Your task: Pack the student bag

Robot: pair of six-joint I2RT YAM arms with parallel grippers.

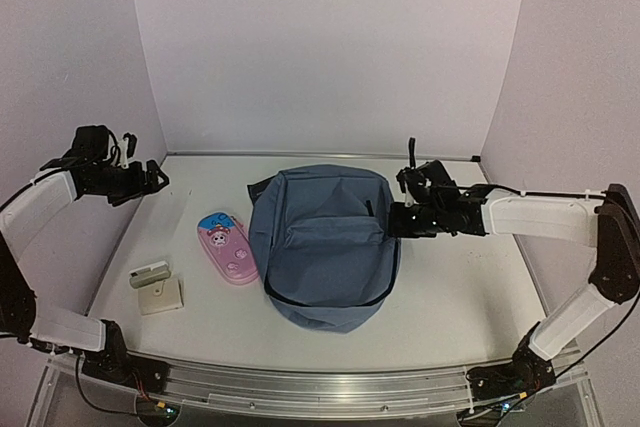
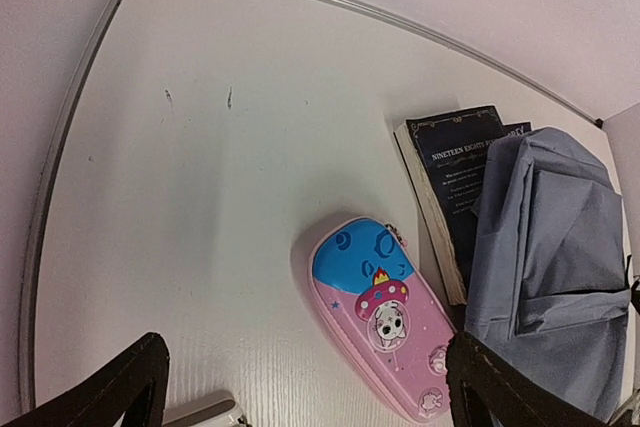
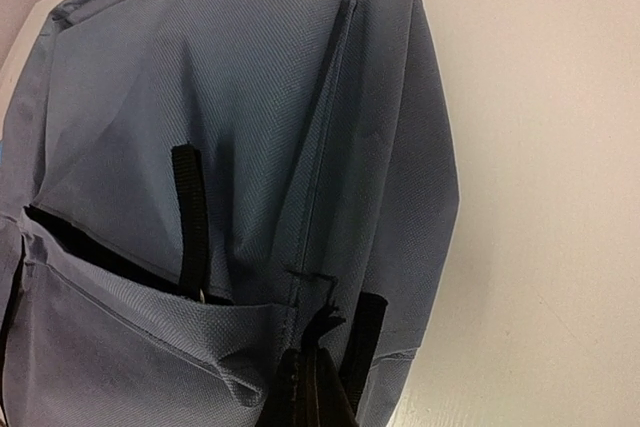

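A blue-grey backpack (image 1: pixel 335 247) lies flat on its back at the middle of the table. Over its right side, my right gripper is shut, its tips close to the fabric near a short black strap (image 3: pixel 362 342); whether anything thin is pinched there does not show. Left of the bag is a pink and blue pencil case (image 2: pixel 385 317). A black book (image 2: pixel 455 157) lies partly under the bag's upper left edge. Farther left, a grey case (image 1: pixel 150 274) rests beside a cream wallet-like item (image 1: pixel 161 296). My left gripper hangs open and empty at the far left.
The white table (image 1: pixel 450 297) is bare to the right of the bag and at the upper left. Walls (image 1: pixel 575 97) close in the back and both sides. A metal rail (image 1: pixel 300 377) runs along the front edge.
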